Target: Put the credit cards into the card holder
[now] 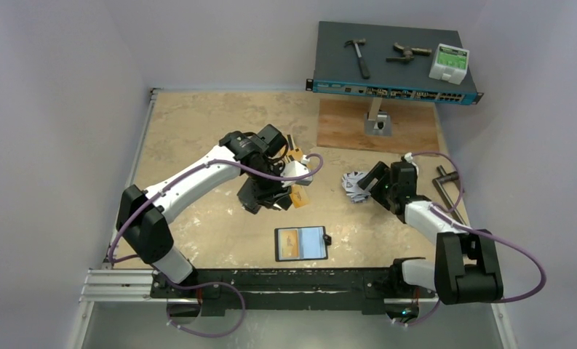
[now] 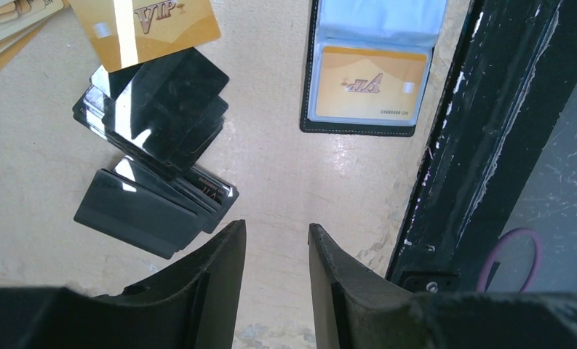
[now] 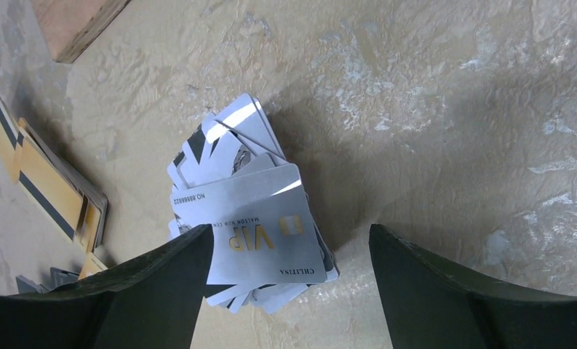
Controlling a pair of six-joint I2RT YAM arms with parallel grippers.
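Note:
The card holder lies unfolded near the table's front edge. A gold VIP card sits in one side; the other side, a light blue pocket, shows no card. Above the table beside the black cards, my left gripper is open, its fingers apart and empty. A loose gold card overlaps the black pile. Over on the right, silver cards lie in a fanned pile. My right gripper hangs open above them, holding nothing.
More gold cards lie left of the silver pile. A wooden board with a metal stand is at the back right, under a dark shelf unit. Bare table lies between the holder and the silver pile.

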